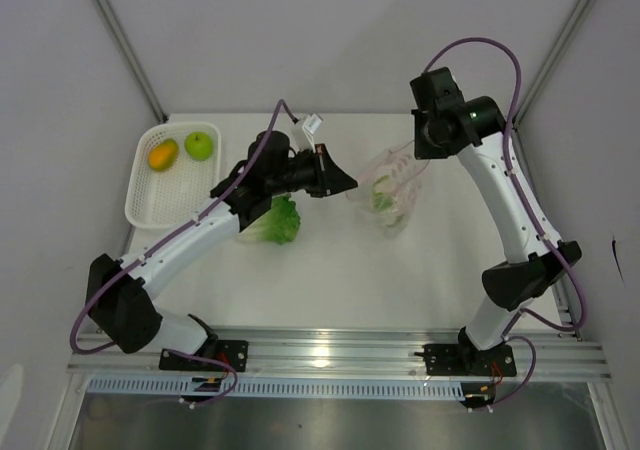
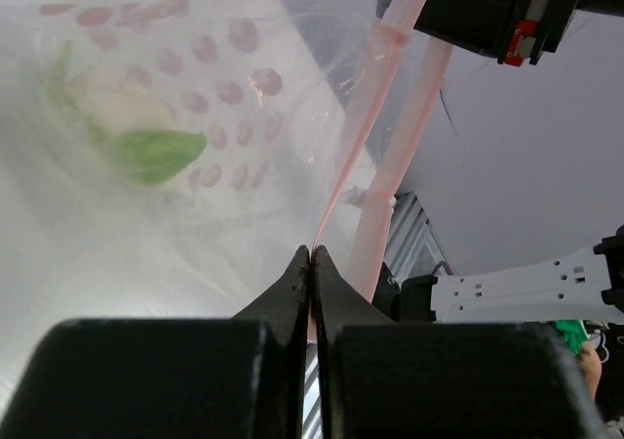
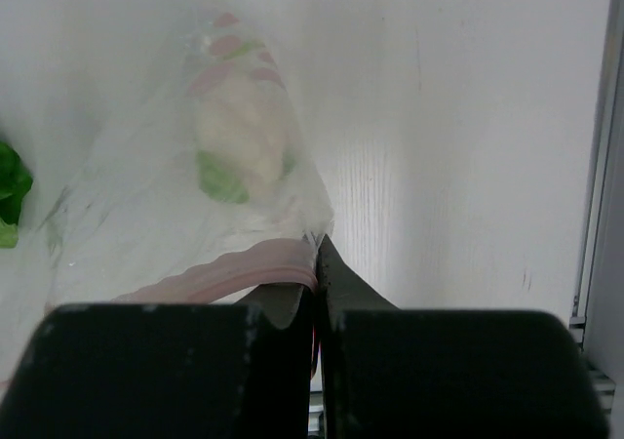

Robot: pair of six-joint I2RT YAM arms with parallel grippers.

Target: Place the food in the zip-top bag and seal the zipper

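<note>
A clear zip bag (image 1: 390, 205) with pink spots and a pink zip edge hangs between my grippers, with pale, leafy food (image 2: 141, 151) inside. My left gripper (image 1: 350, 184) is shut on the bag's rim at one end; in the left wrist view its fingertips (image 2: 298, 273) meet at the pink strip. My right gripper (image 1: 420, 150), farther back and to the right, is shut on the other end of the rim, which curves into its fingers in the right wrist view. A green lettuce (image 1: 270, 225) lies on the table under the left arm.
A white basket (image 1: 145, 195) at the back left holds a mango (image 1: 163, 155) and a green apple (image 1: 199, 146). The white table (image 1: 330, 290) is clear in front and at the right.
</note>
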